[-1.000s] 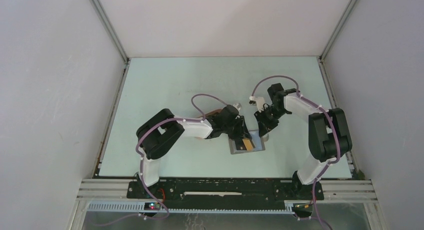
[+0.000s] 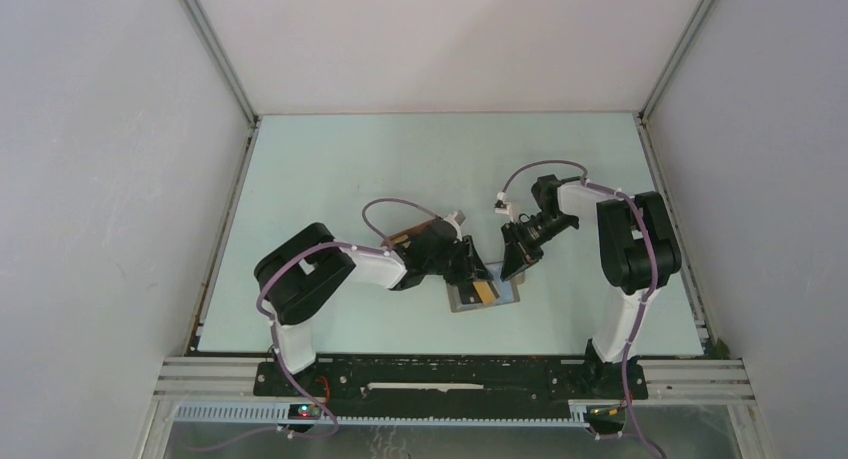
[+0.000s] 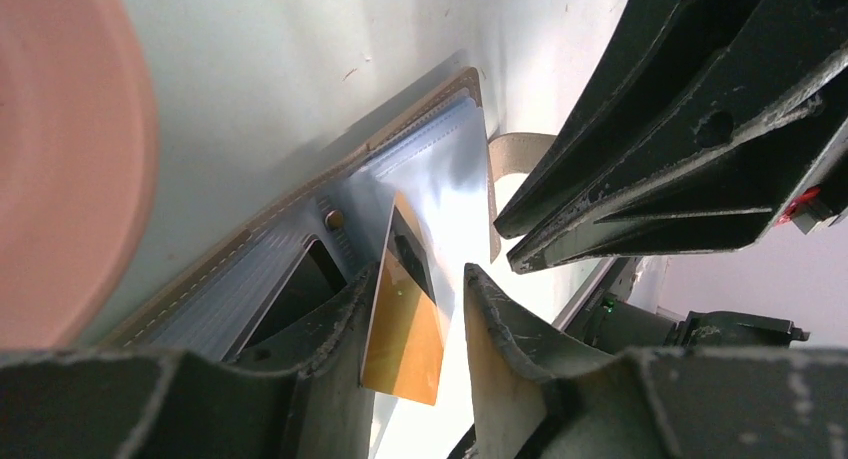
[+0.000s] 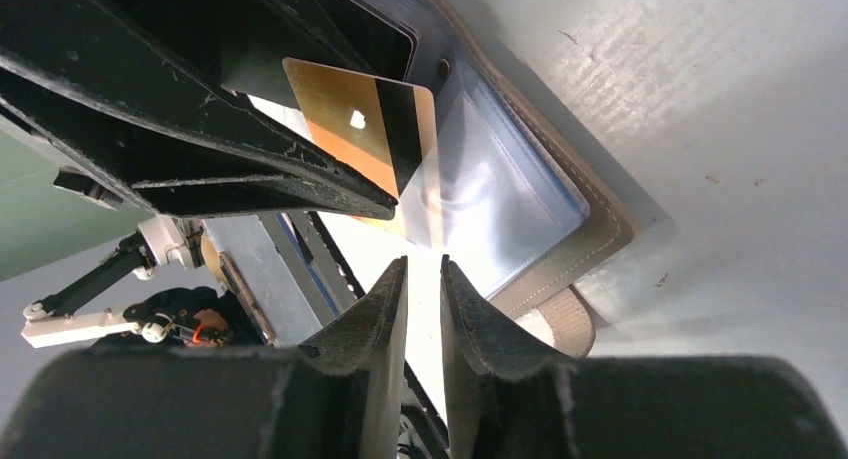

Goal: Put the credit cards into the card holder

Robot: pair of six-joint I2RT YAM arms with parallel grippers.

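The open card holder, brown with clear sleeves, lies below both grippers, with a dark card in it. An orange-and-black card stands out of a sleeve between the fingertips of my open left gripper; in the right wrist view the same card is partly behind the left gripper's fingers. My right gripper is slightly open at the holder's near corner; I cannot see anything held between its fingers.
A pink-brown round shape shows at the left edge of the left wrist view, close to the lens. The back and left of the white table are clear. The grippers are very close together.
Both arms have shifted slightly left in the top view, the holder with them.
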